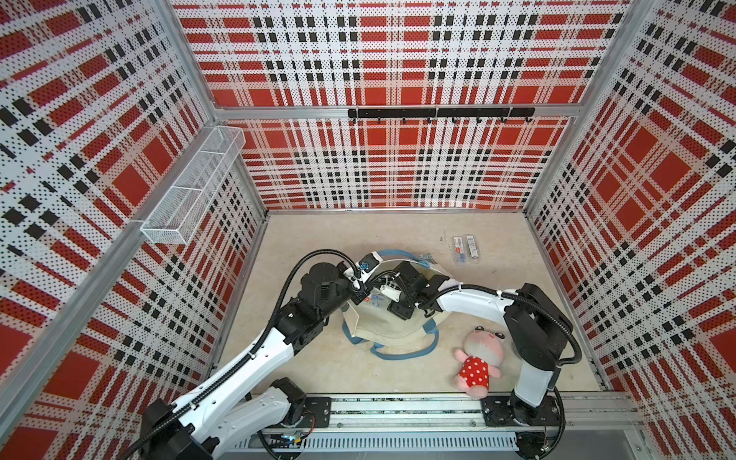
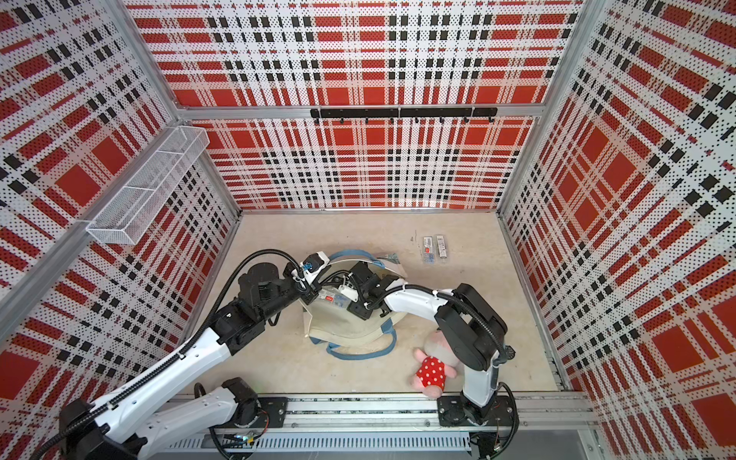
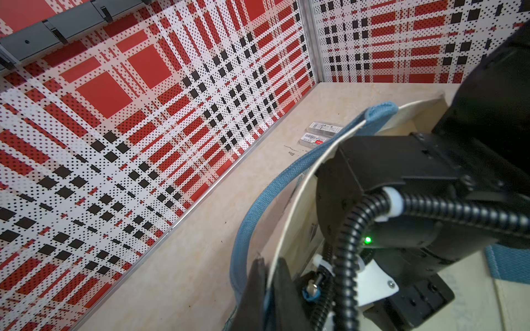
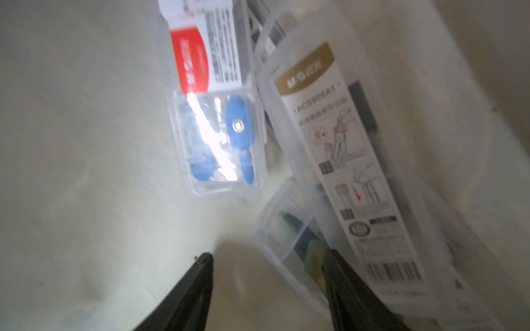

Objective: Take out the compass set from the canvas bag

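The beige canvas bag (image 1: 387,328) with blue straps lies open at mid table. My left gripper is shut on its rim, the thin cloth edge running between the fingers. My right gripper reaches inside the bag with its fingers apart and nothing gripped. In the right wrist view a clear case with a long instruction label (image 4: 345,165) leans at the right, partly behind the right finger. Left of it lies a clear case with a red-and-white label (image 4: 190,60) and blue compass parts. A third clear case (image 4: 292,220) with a green-tipped item sits below, partly covered.
Two small packages (image 1: 458,247) (image 1: 471,246) lie on the table behind the bag to the right. A pink plush toy (image 1: 477,360) in red dots lies near the right arm's base. A wire basket (image 1: 195,184) hangs on the left wall. Table left of the bag is clear.
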